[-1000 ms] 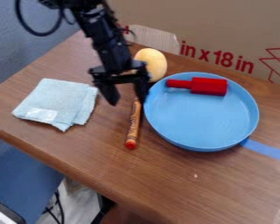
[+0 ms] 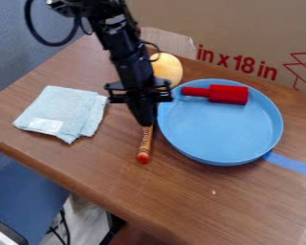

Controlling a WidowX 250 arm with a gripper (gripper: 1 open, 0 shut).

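Note:
The black gripper is low over an orange stick with a red tip, which lies on the wooden table left of a blue plate; the fingertips are around the stick's far part, but whether they grip it is unclear. A red object with a handle lies in the plate's back part. A folded light-blue cloth lies to the left.
A round yellow object sits behind the gripper. A cardboard box stands along the back. The front right of the table is clear; its edge runs along the left.
The gripper moved right and down toward the stick. The objects on the table look unmoved.

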